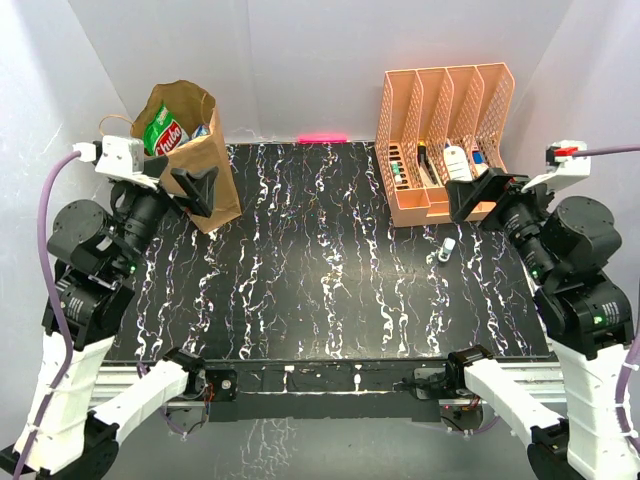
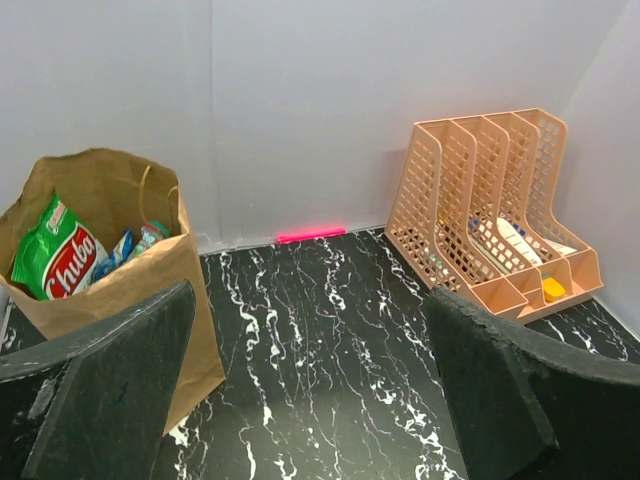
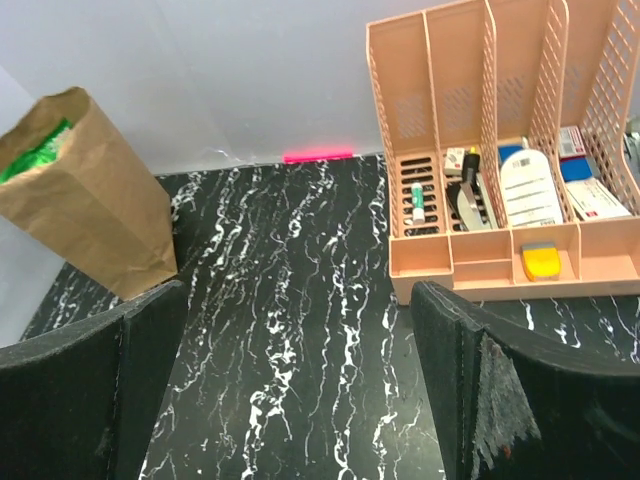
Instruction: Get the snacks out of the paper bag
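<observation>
The brown paper bag [image 1: 210, 165] stands upright at the back left of the table, its mouth open. A green snack packet with red and white lettering [image 2: 62, 250] pokes up inside the bag's mouth, with smaller blue wrappers [image 2: 115, 255] beside it. Whatever lies deeper in the bag is hidden. My left gripper [image 1: 195, 188] hovers at the front of the bag as seen from above, fingers spread and empty. On the far side, my right gripper [image 1: 475, 193] is open too, in front of the orange organizer, with nothing between its fingers.
An orange slotted organizer [image 1: 411, 212] filled with small items stands at the back right. A small white bottle [image 1: 446, 250] is on the table nearby. Against the back wall lies a pink strip [image 1: 322, 138]. The black marbled table's middle [image 1: 320, 270] is clear.
</observation>
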